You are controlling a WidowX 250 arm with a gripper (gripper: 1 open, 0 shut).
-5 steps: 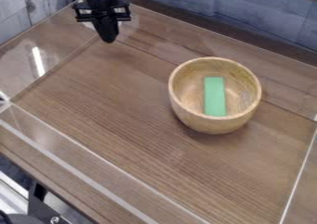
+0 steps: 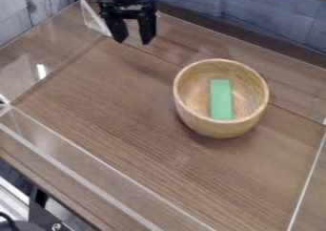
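Observation:
My gripper (image 2: 130, 30) is at the top of the view, near the back left of the wooden table, its dark fingers pointing down and standing apart, with nothing seen between them. A round tan bowl (image 2: 193, 101) sits at the right of the table, holding a green block (image 2: 220, 99) that lies flat inside it. The gripper is well away from the bowl, behind it and to its left.
The wooden table (image 2: 102, 139) is bare across the left, middle and front. Its left edge runs along the side of the view, with some dark clutter at the lower left corner.
My gripper has moved to the right along the back of the table and looks more spread. The bowl and green block have not moved.

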